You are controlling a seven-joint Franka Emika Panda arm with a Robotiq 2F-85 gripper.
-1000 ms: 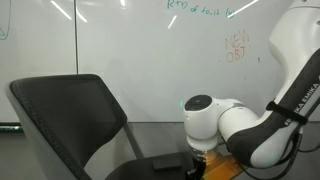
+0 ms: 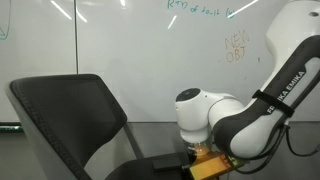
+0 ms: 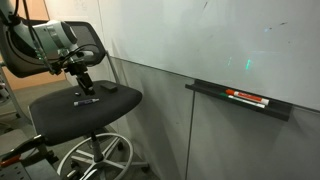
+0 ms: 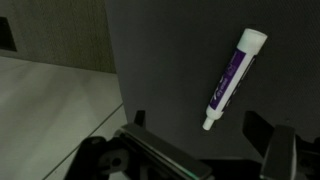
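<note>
A white marker with a purple label lies on the black chair seat, slanting across the right half of the wrist view. In exterior view 2 the same marker shows small on the seat. My gripper stands open, its two dark fingertips far apart along the lower part of the wrist view. Ahead of the gap lies the marker, with its narrow tip towards me and nothing between the fingers. In exterior view 2 the gripper is above the seat, near the marker; the exact height is hard to tell.
The mesh chair back rises left of the arm in exterior view 1. Behind stands a whiteboard. Its ledge holds a red-and-white marker, well away from the chair. A small dark block is on the seat.
The arm's wrist has shifted left and slightly upward in exterior view 1, and the orange part below it has moved left too. The chair has stayed put.
</note>
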